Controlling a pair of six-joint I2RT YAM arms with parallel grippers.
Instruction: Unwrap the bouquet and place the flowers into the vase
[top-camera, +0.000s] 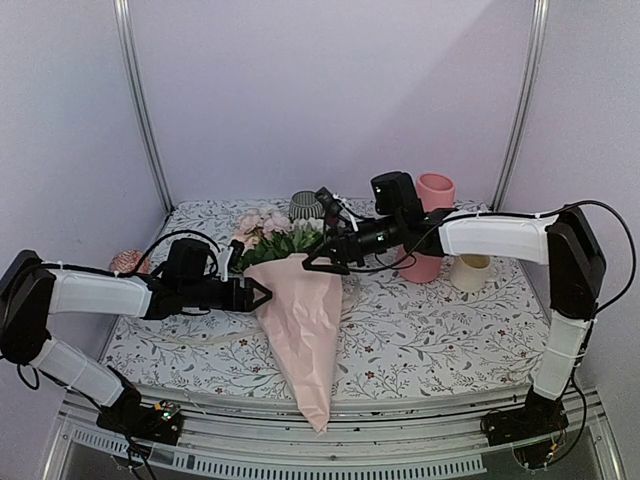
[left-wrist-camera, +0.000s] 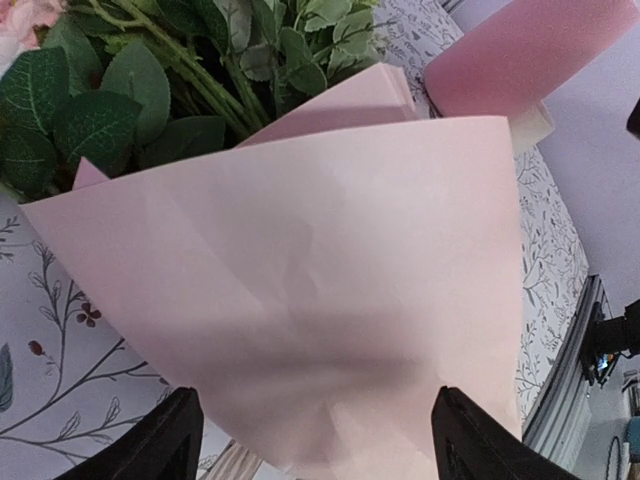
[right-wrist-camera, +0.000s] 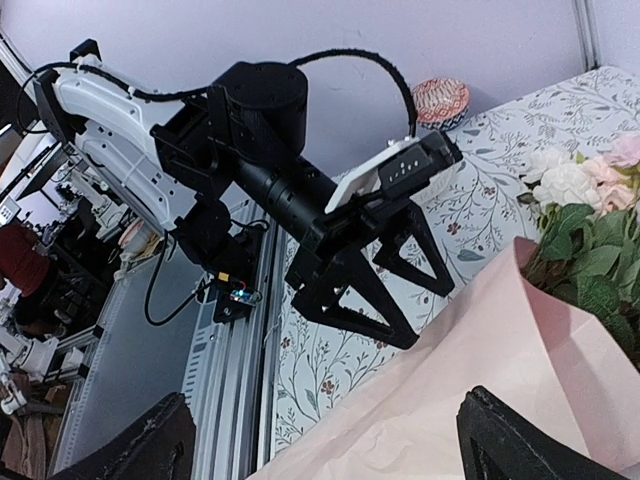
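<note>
Pink and white flowers (top-camera: 262, 224) with green leaves lie at the back of the table, their stems under a pale pink paper sheet (top-camera: 305, 330). That paper hangs past the table's front edge. At its left edge my left gripper (top-camera: 262, 293) has its fingers apart; the paper (left-wrist-camera: 310, 270) spreads beyond them in the left wrist view. My right gripper (top-camera: 325, 262) stands open over the paper's upper right edge, its fingers wide apart in the right wrist view. Whether either finger pair touches the paper is unclear. A tall pink vase (top-camera: 435, 192) stands at the back right, partly behind the right arm.
Beside the pink vase is a cream cup (top-camera: 470, 273). A dark striped pot (top-camera: 305, 205) stands behind the flowers, and a patterned pink bowl (top-camera: 127, 262) at the left wall. The table's right front is clear.
</note>
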